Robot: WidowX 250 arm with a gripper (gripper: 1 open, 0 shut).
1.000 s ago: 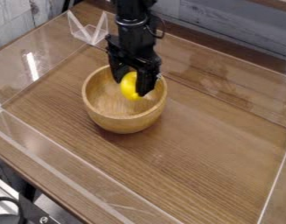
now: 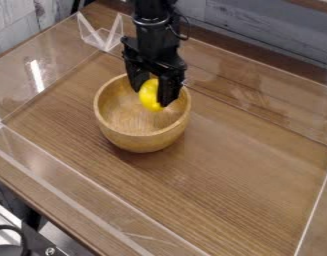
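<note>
A black robot arm reaches down from the top of the view to my gripper [image 2: 152, 82], which is over a round wooden bowl [image 2: 126, 130]. A small yellow object [image 2: 150, 97] is at the gripper's tips, in the back part of the bowl. The gripper appears open around it; whether the fingers touch it is hard to tell.
The wooden table [image 2: 233, 180] is mostly clear to the right and front. A clear plastic item [image 2: 99, 32] stands at the back left, another lies at the left edge, and a dark cable [image 2: 8, 232] is at the lower left.
The gripper and arm have shifted slightly up, toward the back of the bowl. The yellow object appears to sit slightly differently; the bowl is about where it was.
</note>
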